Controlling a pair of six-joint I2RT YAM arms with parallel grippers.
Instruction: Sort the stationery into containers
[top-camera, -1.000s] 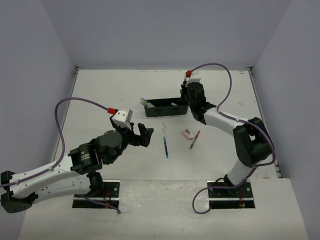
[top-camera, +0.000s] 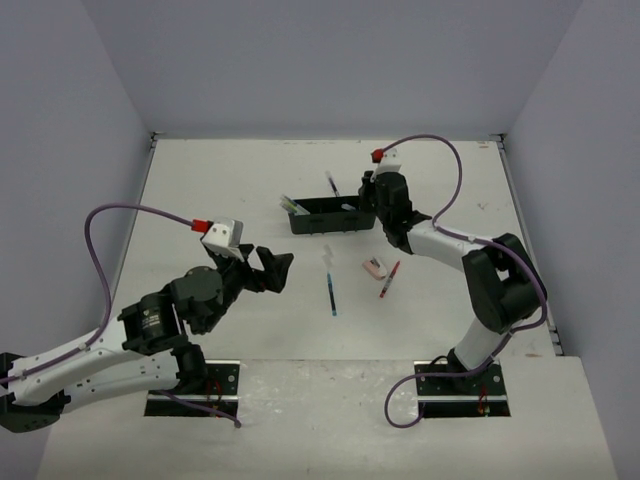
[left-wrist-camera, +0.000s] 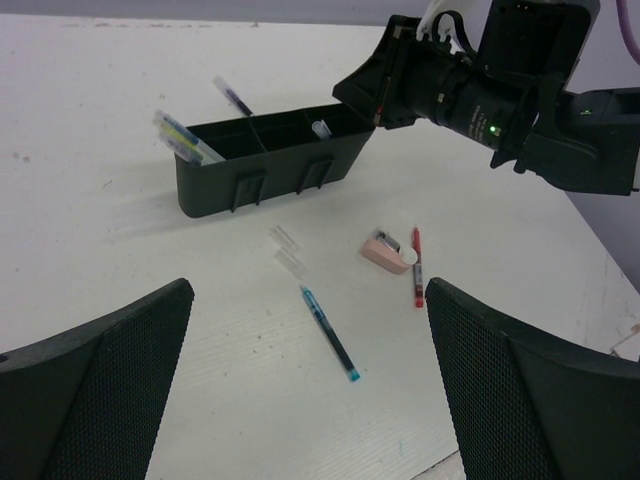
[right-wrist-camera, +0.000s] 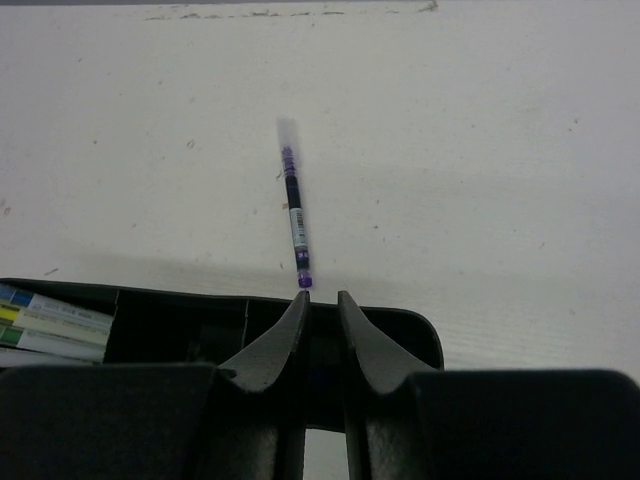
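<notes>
A black divided box (top-camera: 330, 222) stands at the table's back middle. Marker-like sticks (right-wrist-camera: 60, 335) poke out of its left compartment, and a small pale item (left-wrist-camera: 321, 129) shows in the right part. My right gripper is over the box's right end, fingers slightly open with nothing between. Behind the box lies a purple-and-black pen (right-wrist-camera: 297, 215) on the table, its near end close to the rim. A blue-black pen (left-wrist-camera: 330, 333), a pink block with a white end (left-wrist-camera: 385, 254) and a red pen (left-wrist-camera: 418, 268) lie in front. My left gripper stands wide open and empty.
Two faint clear strips (left-wrist-camera: 287, 250) lie between the box and the blue-black pen. Grey walls (top-camera: 575, 150) enclose the table's sides and back. The table is clear on the left and at the back right.
The purple pen, first not distinguishable, now lies behind the box. The left arm has drawn back slightly leftward; the right has barely moved.
</notes>
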